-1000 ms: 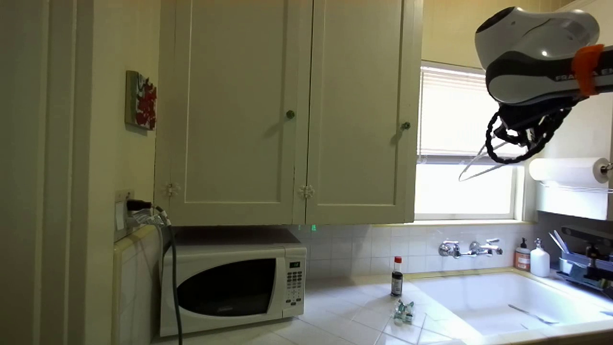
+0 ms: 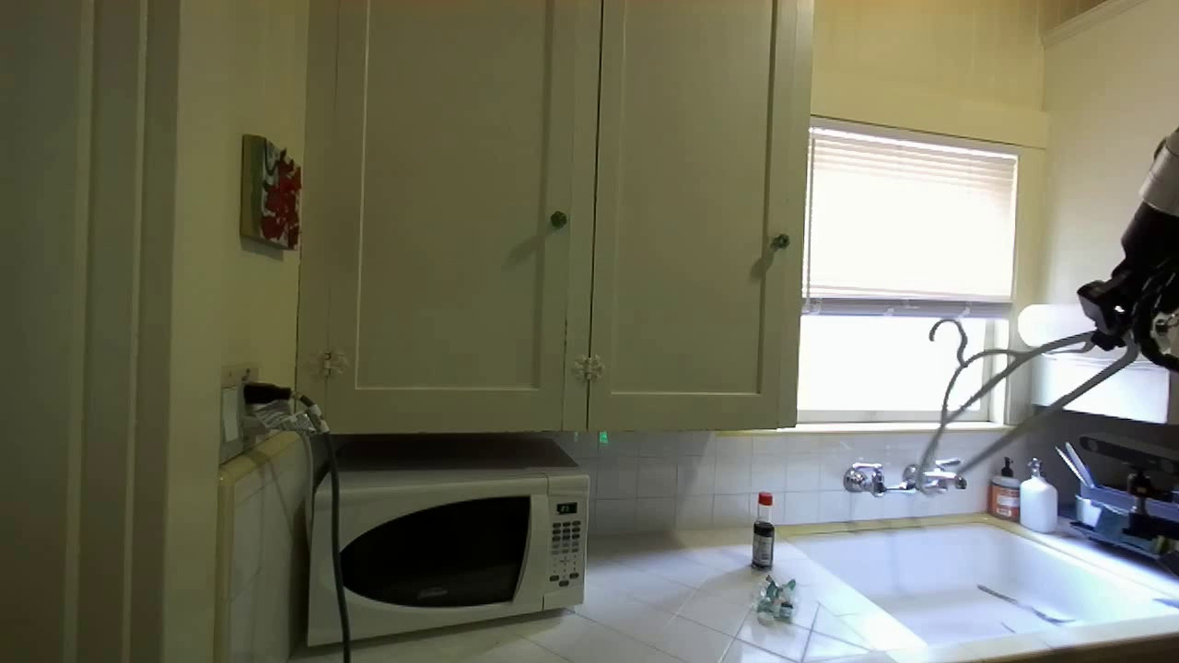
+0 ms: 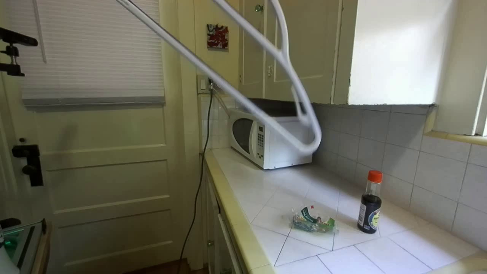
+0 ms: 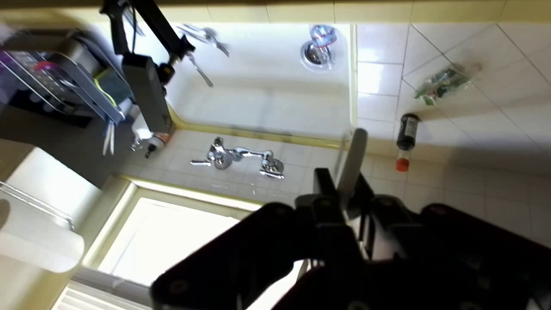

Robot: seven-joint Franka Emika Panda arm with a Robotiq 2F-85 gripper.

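A pale clothes hanger (image 2: 1035, 415) hangs in the air in front of the window and sink in exterior view 1, its hook pointing up and left. At the right edge of that view, my gripper (image 2: 1114, 327) is shut on one end of it. Exterior view 2 has the hanger (image 3: 255, 107) close to the camera, crossing the upper middle; my gripper is out of that picture. From the wrist, a pale bar of the hanger (image 4: 354, 160) sits between the black fingers, and the rest of it is mostly hidden.
A red-capped bottle (image 3: 370, 205) and a crumpled plastic wrapper (image 3: 312, 221) lie on the tiled counter. Beyond stands a white microwave (image 2: 448, 547). Wall cabinets (image 2: 475, 221) hang above. The sink (image 4: 258, 98) holds cutlery and a clear bottle.
My arm has swung to the right and turned, leaving mostly the gripper at the picture's edge. The hanger moved with it, and much more of it shows. Counter items stayed put.
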